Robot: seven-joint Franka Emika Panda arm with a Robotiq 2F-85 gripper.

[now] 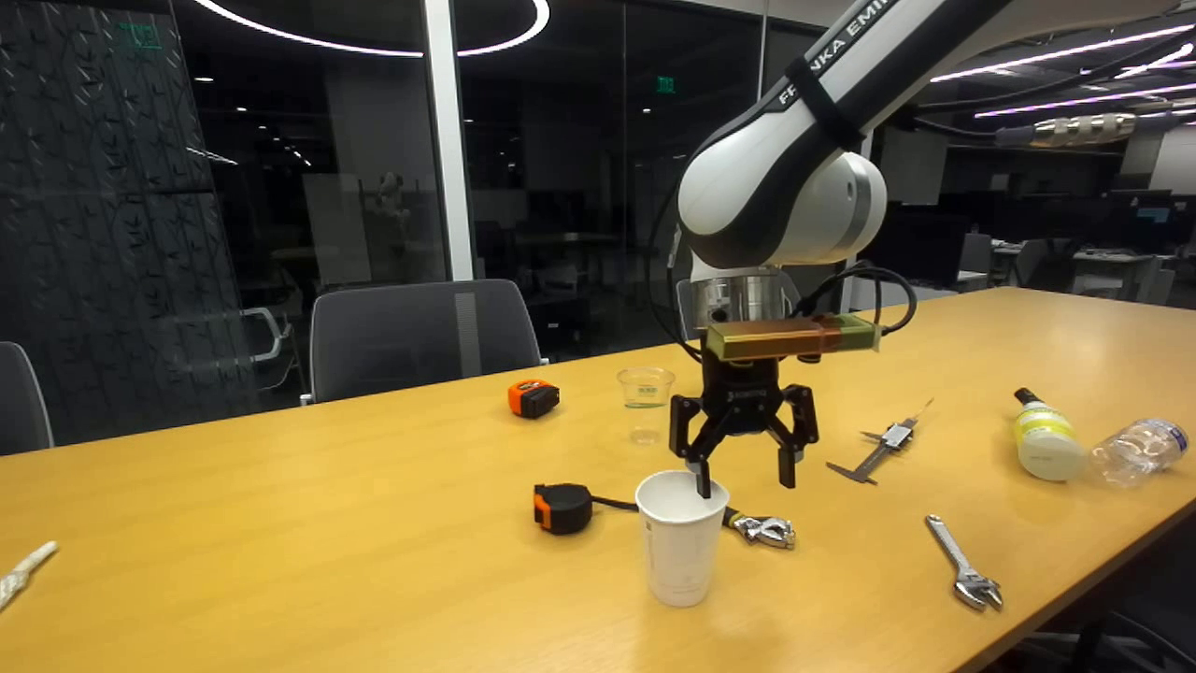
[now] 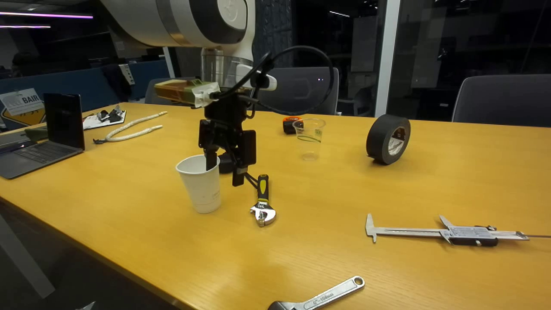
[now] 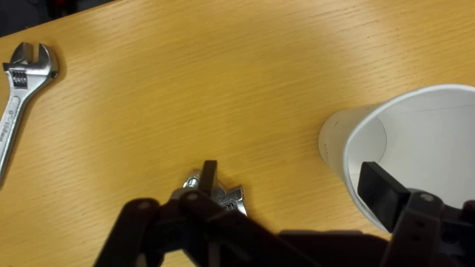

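Observation:
A white paper cup (image 1: 680, 555) stands upright on the table, its mouth facing up and, in the wrist view, empty inside. My gripper (image 1: 746, 490) is open above it with one side of the cup's wall between its fingers, not gripped. In the wrist view one fingertip (image 3: 378, 191) shows over the cup's opening, just inside the near rim, while the other hangs outside, above a wrench with a black and yellow handle (image 2: 263, 187). That wrench's metal head is partly hidden by my fingers in the wrist view. Whether the finger touches the cup's wall I cannot tell.
Another adjustable wrench (image 1: 961, 566) lies near the table edge, with calipers (image 1: 891, 439) behind it. Two tape measures (image 1: 562, 508), a clear cup (image 1: 645, 404), a roll of black tape (image 2: 388, 139), a yellow-labelled bottle (image 1: 1046, 437) and a clear bottle (image 1: 1139, 451) are spread around. The table's left is mostly clear.

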